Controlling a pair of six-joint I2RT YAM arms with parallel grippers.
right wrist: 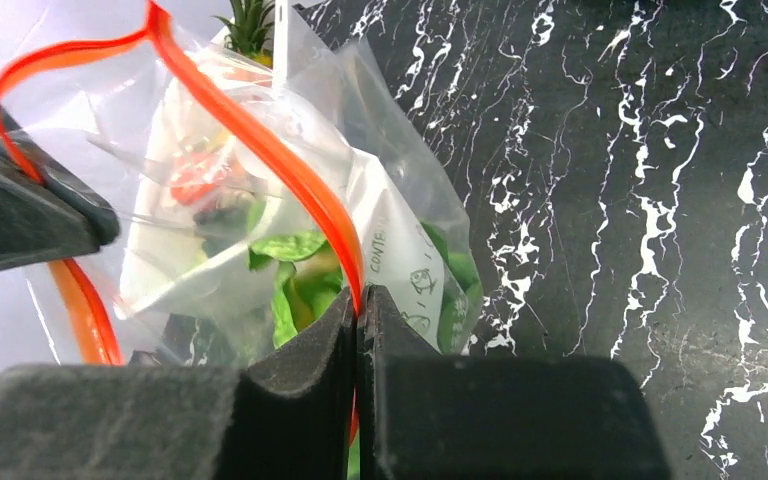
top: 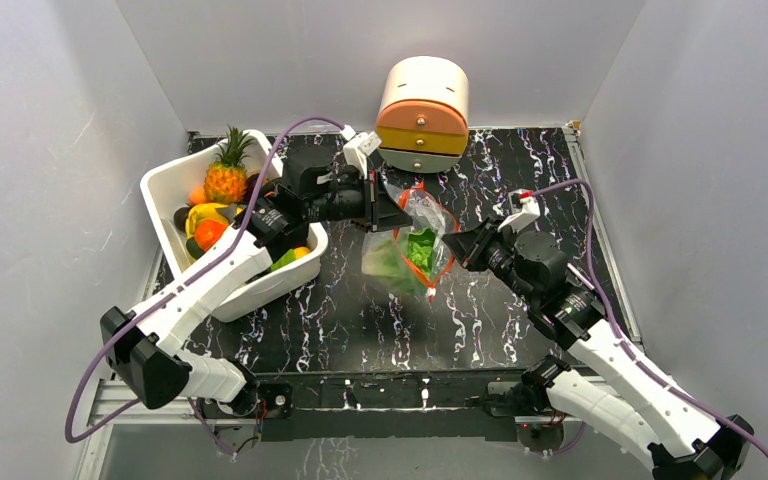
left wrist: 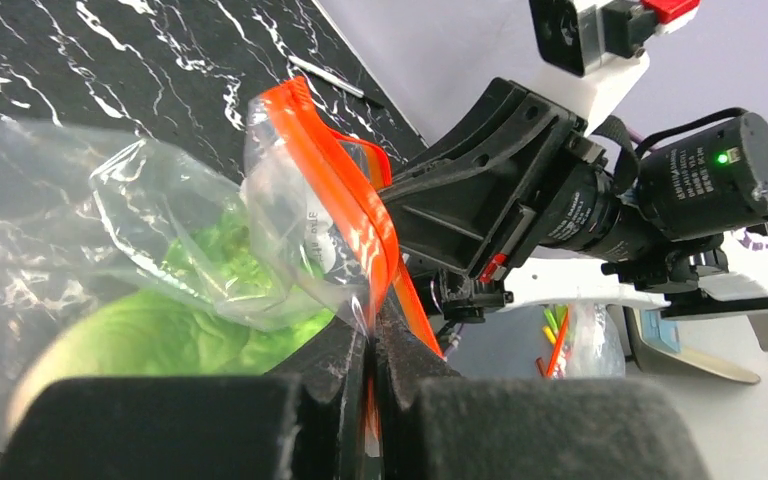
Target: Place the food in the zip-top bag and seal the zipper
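Observation:
A clear zip bag (top: 390, 262) with an orange zipper and leafy green food (top: 420, 248) inside is held up between both grippers. My left gripper (top: 398, 220) is shut on the bag's edge at the zipper strip (left wrist: 332, 190). My right gripper (top: 450, 242) is shut on the opposite zipper strip (right wrist: 300, 180). The bag's mouth shows as an orange loop, standing open. In the left wrist view the green food (left wrist: 160, 340) lies inside the bag, blurred by the plastic.
A white bin (top: 265, 290) of fruit, with a pineapple (top: 225, 180), stands at the left. A small drawer box (top: 422, 110) is at the back. A pen (left wrist: 330, 75) lies on the marble table toward the right. The front and right of the table are mostly clear.

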